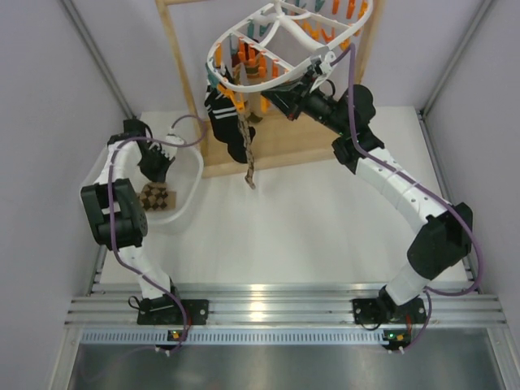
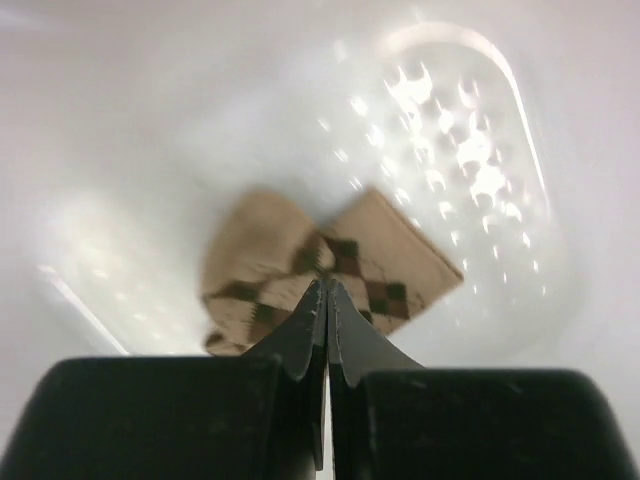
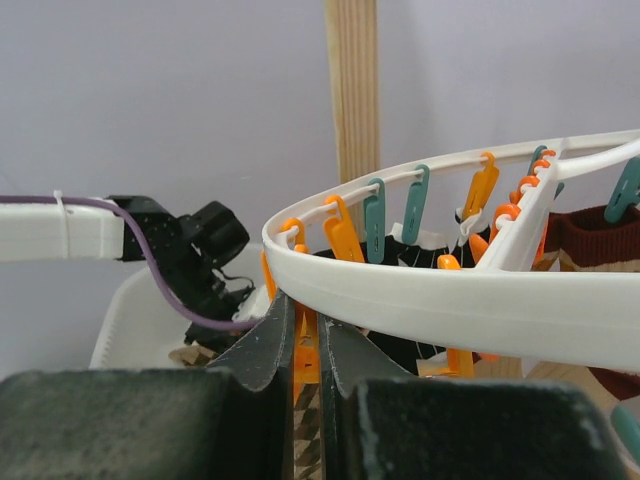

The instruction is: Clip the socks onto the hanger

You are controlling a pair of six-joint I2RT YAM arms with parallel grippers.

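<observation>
A tan and brown argyle sock lies folded in the white basin, beyond the tips of my left gripper. That gripper's fingers meet with nothing between them. From above, the sock shows beside the dark left gripper, inside the basin. On the white hanger's rim, my right gripper is shut on an orange clip. A checkered sock hangs below that clip, partly hidden by the fingers. In the top view this long sock dangles from the hanger's front left.
Black socks with white stripes hang from the hanger's left side. Several orange and teal clips line the ring. A wooden frame stands behind it. The white floor between the arms is clear.
</observation>
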